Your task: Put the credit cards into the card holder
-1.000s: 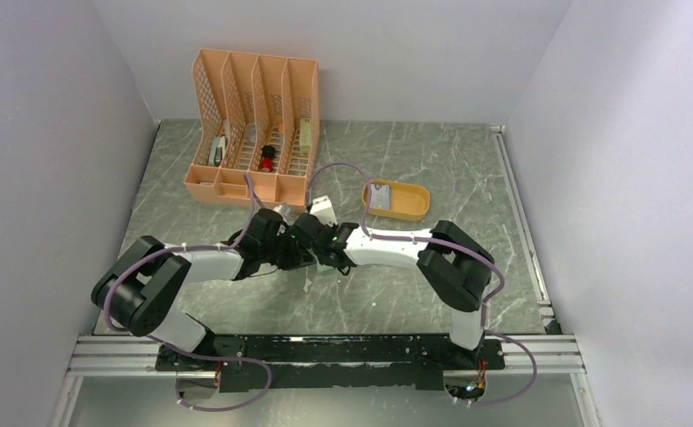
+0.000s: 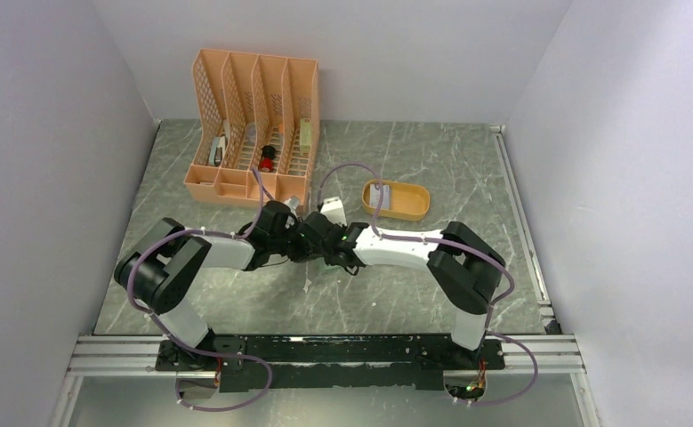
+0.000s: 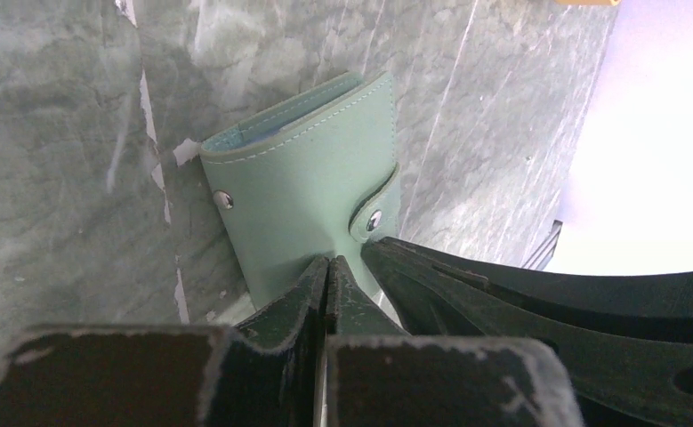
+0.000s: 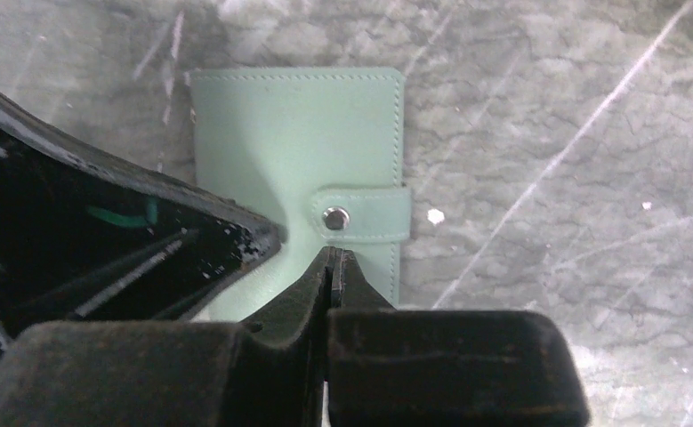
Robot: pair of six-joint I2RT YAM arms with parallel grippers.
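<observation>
The pale green card holder (image 3: 298, 169) lies on the grey marble table beneath both grippers, with a strap and metal snap on its face and, in the left wrist view, a pocket along its top. My left gripper is shut at the holder; what lies between its fingers is hard to see. My right gripper is shut over the holder below the snap, nothing visible between its fingers. In the top view both grippers meet mid-table, largely hiding the holder. The yellow tray (image 2: 405, 200) behind them holds pale cards (image 2: 380, 197).
A peach divided organizer (image 2: 236, 182) with assorted items stands at the back left. Walls enclose the back and sides. The table is clear at the right rear and along the front.
Both arms have shifted slightly to the right in the top view, the grippers staying close together over the holder.
</observation>
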